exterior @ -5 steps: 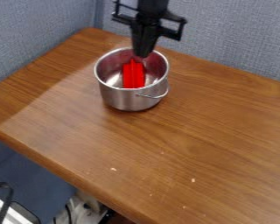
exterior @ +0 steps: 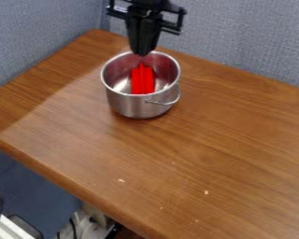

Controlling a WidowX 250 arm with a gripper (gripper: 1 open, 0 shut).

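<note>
A steel pot (exterior: 124, 103) with a wire handle stands on the wooden table (exterior: 202, 159), left of centre toward the back. A red object (exterior: 142, 80) is inside it. My black gripper (exterior: 142, 47) hangs over the pot's back rim, just above the red object. Its fingers are dark and overlap in this view, so their spacing is unclear.
Grey padded walls (exterior: 239, 37) close off the back and left. The table's near-left edge drops to a dark floor with cables. The right and front of the table are clear.
Since about a second ago my gripper has moved slightly left, over the pot. The pot and red object look unmoved.
</note>
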